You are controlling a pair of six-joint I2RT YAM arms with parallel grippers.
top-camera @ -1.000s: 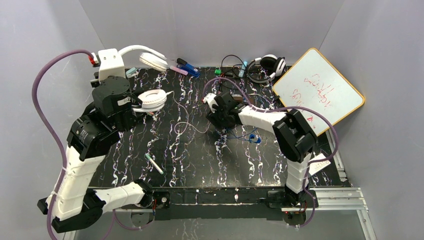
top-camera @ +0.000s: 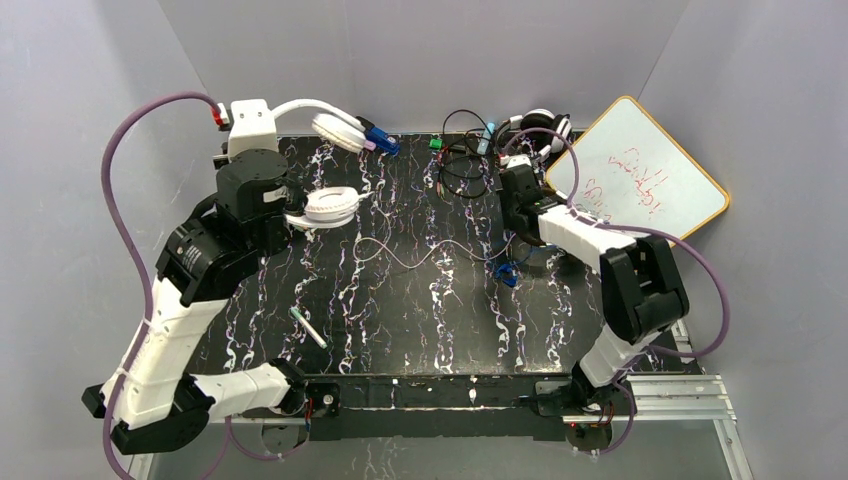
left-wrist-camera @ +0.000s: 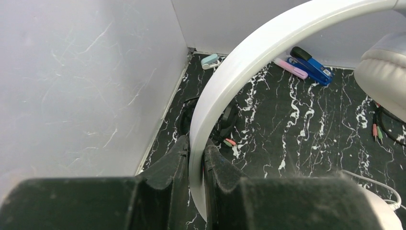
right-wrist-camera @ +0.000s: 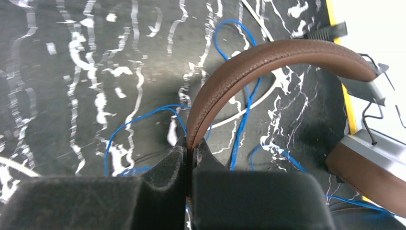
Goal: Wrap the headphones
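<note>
White headphones hang raised from my left gripper, which is shut on their headband. Their two ear cups, an upper ear cup and a lower ear cup, show in the top view. A thin pale cable runs from them across the dark table toward my right arm. At the right, my right gripper is shut on the brown headband of a second pair, whose brown ear cup hangs at the right edge. Blue cable lies loosely coiled below it.
At the back lie a blue stapler, a tangle of black cable and black-and-white headphones. A whiteboard lies behind the right arm. A marker is front left; the front middle is clear.
My right arm has swung rightward from the middle, and the pale cable now stretches further across the table. The left arm has shifted slightly right with the white headphones.
</note>
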